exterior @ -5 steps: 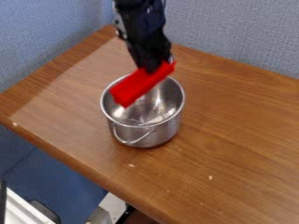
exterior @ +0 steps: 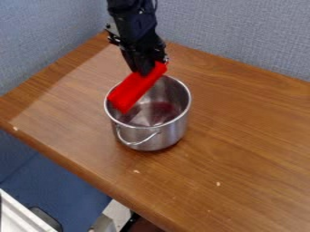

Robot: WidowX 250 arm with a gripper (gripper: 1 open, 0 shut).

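Note:
My gripper (exterior: 150, 65) is shut on a long red block (exterior: 136, 86), which slants down to the left over the steel pot (exterior: 165, 132). The block's lower end is at the pot's upper left, inside or over the rim; which, I cannot tell. The pot stands upright on the wooden table, its wire handle hanging at the front.
The wooden table (exterior: 238, 159) is clear to the right and around the pot. Its left front edge drops to a blue floor area with a white object (exterior: 17, 217). Grey padded walls stand behind and at left.
Compared with about a second ago, my gripper and the red block are a little further left, over the pot. A second ago they were also over it, slightly further right.

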